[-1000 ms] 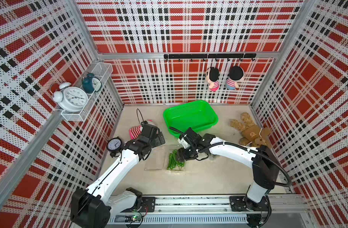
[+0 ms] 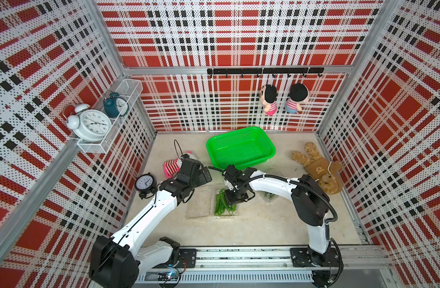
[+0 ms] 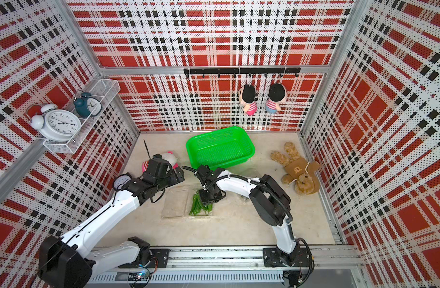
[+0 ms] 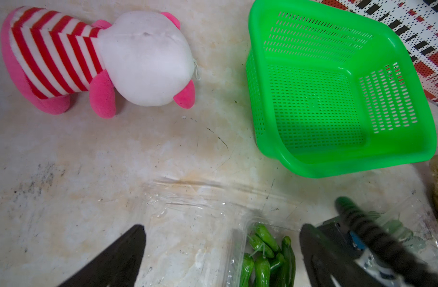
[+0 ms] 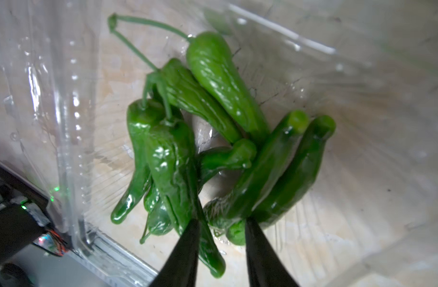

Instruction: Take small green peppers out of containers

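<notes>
Green peppers lie in a clear plastic container on the table. My right gripper is down over them, fingers parted narrowly, tips at a long pepper and the base of a neighbouring one; whether they touch is unclear. My left gripper is open and empty above the container's empty left part. A second clear container with green contents is partly hidden by my right arm.
A green basket stands behind the containers. A striped plush toy lies left, a brown bear right, a black clock far left. The front of the table is clear.
My right arm has shifted left and drawn its elbow in over the last second, its gripper settling over the peppers. The pepper container has shifted slightly right. The left arm moved only slightly.
</notes>
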